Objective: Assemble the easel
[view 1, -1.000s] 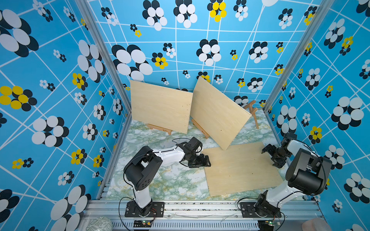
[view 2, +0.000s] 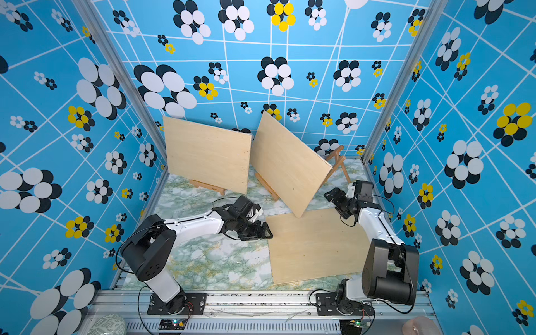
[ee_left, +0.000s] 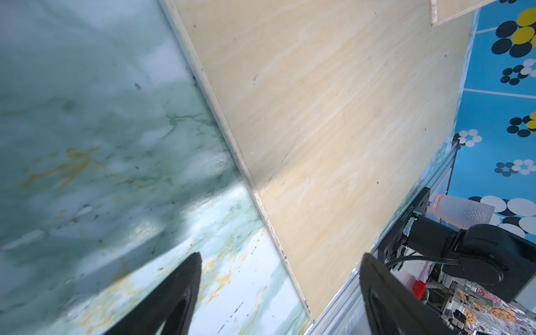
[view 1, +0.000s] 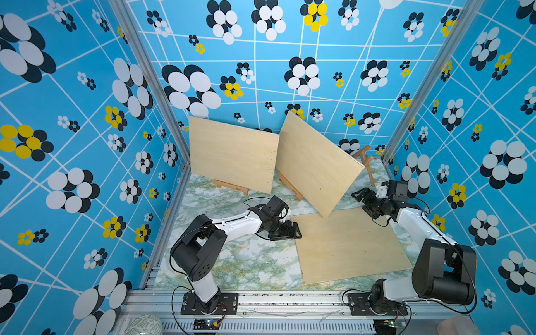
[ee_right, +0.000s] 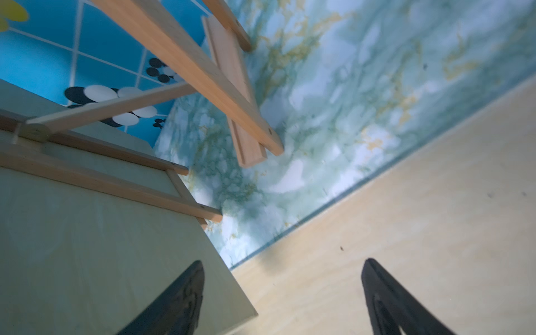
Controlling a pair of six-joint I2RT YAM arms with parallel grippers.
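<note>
Two wooden boards stand at the back on easel parts: the left board and a tilted middle board. A third board lies flat in front. A small wooden easel frame stands back right. My left gripper is open at the flat board's left edge, nothing between its fingers; the left wrist view shows that edge. My right gripper is open beside the middle board's lower corner and the flat board's back edge; in the right wrist view wooden legs and a ledge lie beyond it.
Bare marble floor is clear at the front left. Patterned blue walls enclose the back and sides, with an aluminium rail along the front.
My right gripper has moved up and left from the right side toward the middle board and easel frame. My left gripper has shifted slightly left.
</note>
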